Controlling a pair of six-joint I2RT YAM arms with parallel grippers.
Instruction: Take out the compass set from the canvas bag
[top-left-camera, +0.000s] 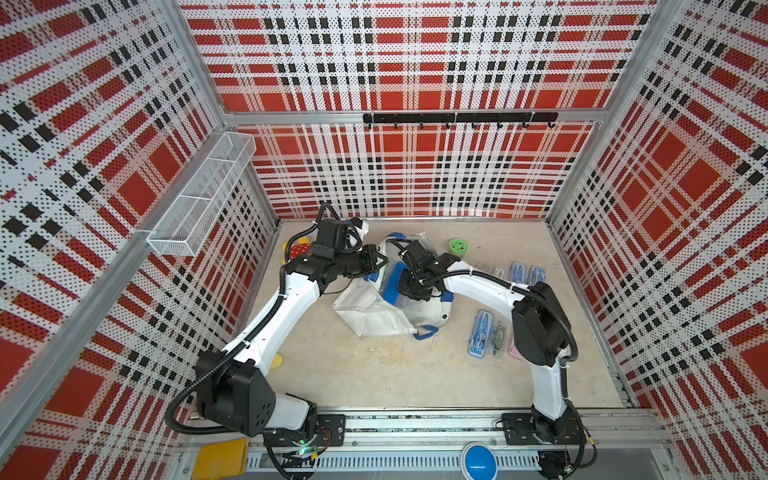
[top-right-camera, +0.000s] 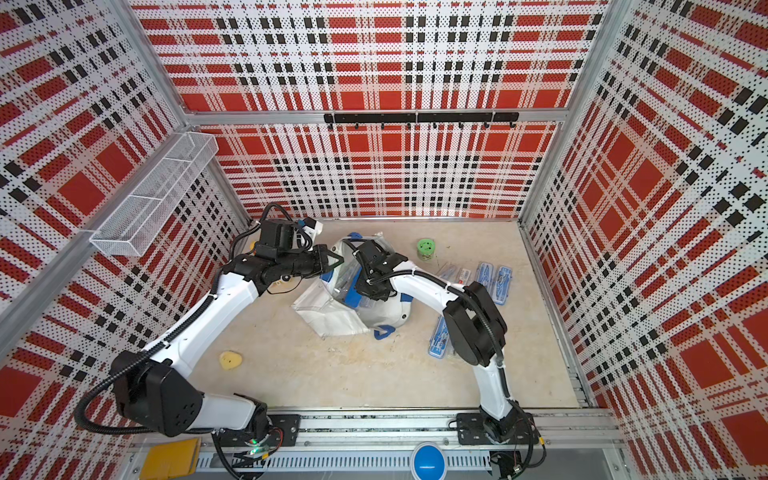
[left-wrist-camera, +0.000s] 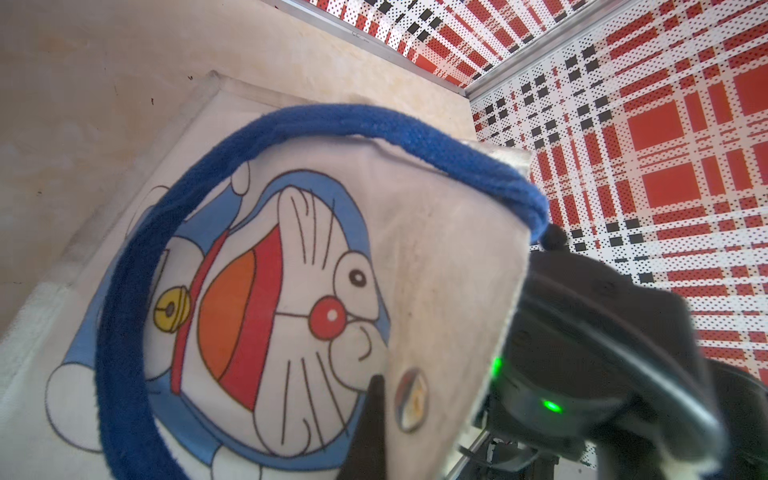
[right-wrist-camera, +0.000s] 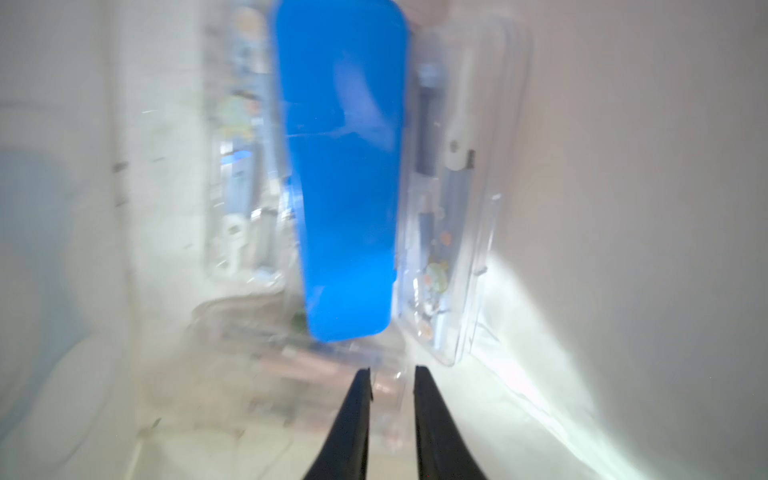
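Observation:
The white canvas bag (top-left-camera: 368, 316), with blue handles and a cartoon face (left-wrist-camera: 320, 320), lies open mid-table. My left gripper (top-left-camera: 376, 262) is shut at its upper edge, with the white flap (left-wrist-camera: 456, 336) at its fingers. Inside, the right wrist view shows a blue case (right-wrist-camera: 344, 200) flanked by clear cases (right-wrist-camera: 452, 208) holding small tools, blurred, and another clear case (right-wrist-camera: 280, 352) crosswise below. My right gripper is at the bag's mouth, fingers close together over that lower case; what lies between them is unclear.
Several blue-and-clear cases (top-left-camera: 480, 332) lie right of the bag. A green round object (top-left-camera: 457, 246) sits behind it, yellow items at the left. A wire basket (top-left-camera: 192, 208) hangs on the left wall. The front of the table is mostly clear.

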